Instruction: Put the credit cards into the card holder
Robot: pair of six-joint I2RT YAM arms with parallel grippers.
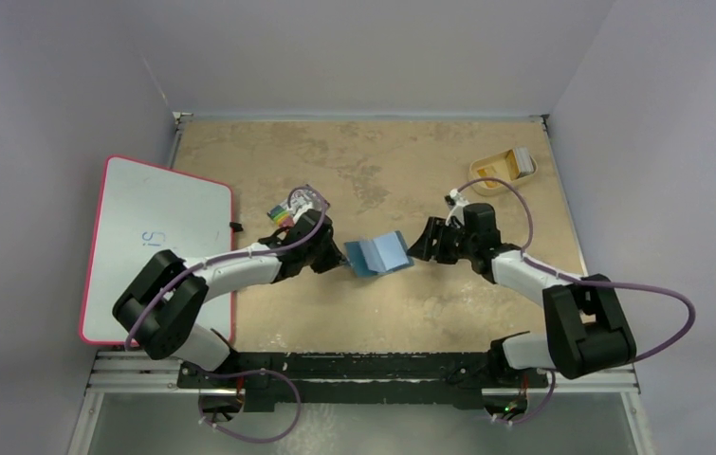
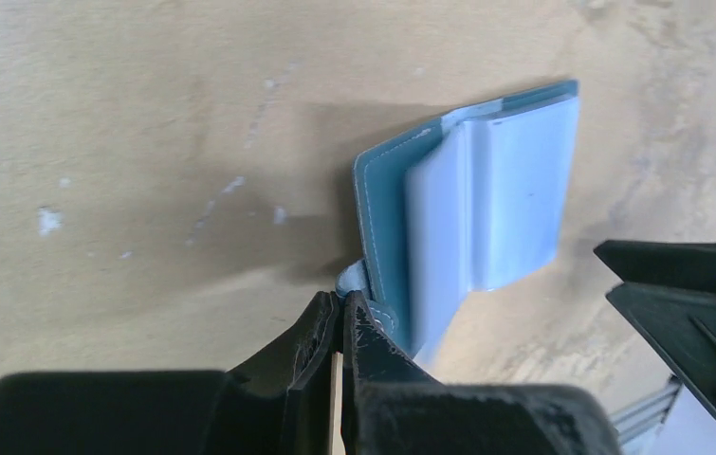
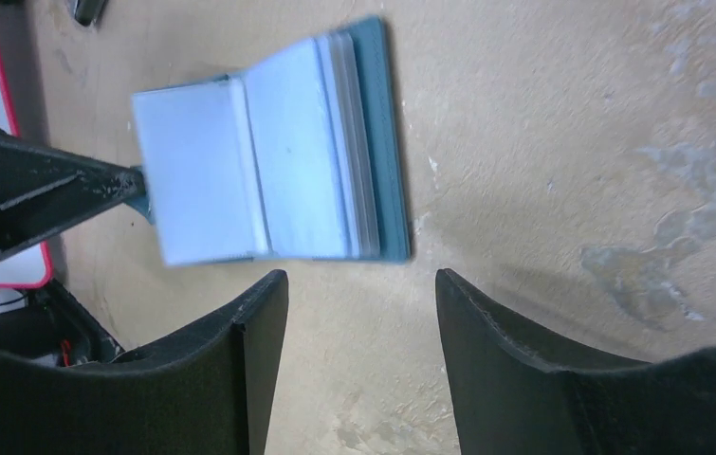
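The blue card holder point(image 1: 379, 254) lies on the table between my two arms, its light blue pages uppermost and one page raised in the left wrist view. At its left edge, my left gripper is shut on a small light blue tab point(image 2: 354, 279) of the holder. My right gripper stands open just beyond the holder's right edge, with nothing between its fingers. No card shows in the holder from these angles. Colourful cards point(image 1: 281, 215) lie behind my left gripper, partly covered by the arm.
A beige tray point(image 1: 493, 188) at the back right holds whitish and golden card-like items. A whiteboard with a pink rim point(image 1: 126, 256) lies on the left, with a small black object point(image 1: 236, 227) at its edge. The table's back middle and front are clear.
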